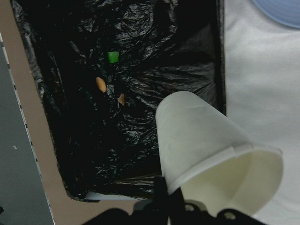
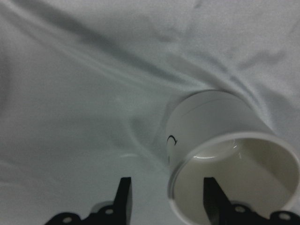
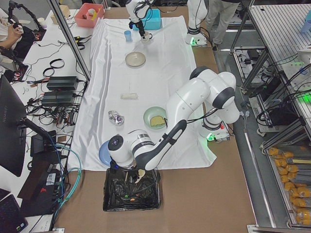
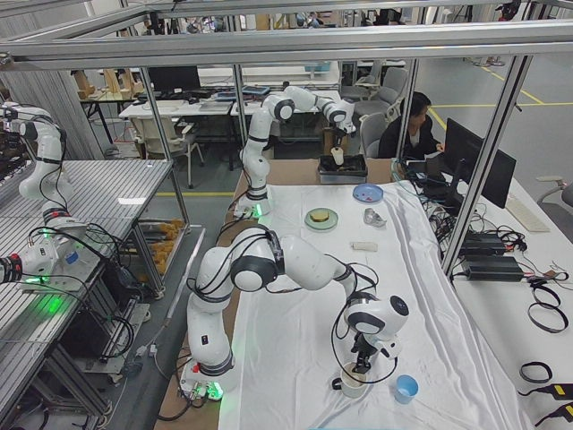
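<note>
My left gripper is shut on a white paper cup (image 1: 206, 136), tilted on its side above the black bag-lined bin (image 3: 112, 199). In the left wrist view, a green bit (image 1: 113, 56) and small brown bits (image 1: 101, 84) lie on the liner. At the other end of the cloth, my right gripper stands open at the rim of a white mug (image 2: 206, 112), one finger over its mouth and the other outside.
A blue plate (image 3: 104, 153), a green plate with a yellow item (image 3: 150, 119), crumpled foil (image 3: 116, 118) and a beige plate (image 3: 135, 59) lie on the white cloth. A blue cup (image 4: 406, 388) stands beside the mug.
</note>
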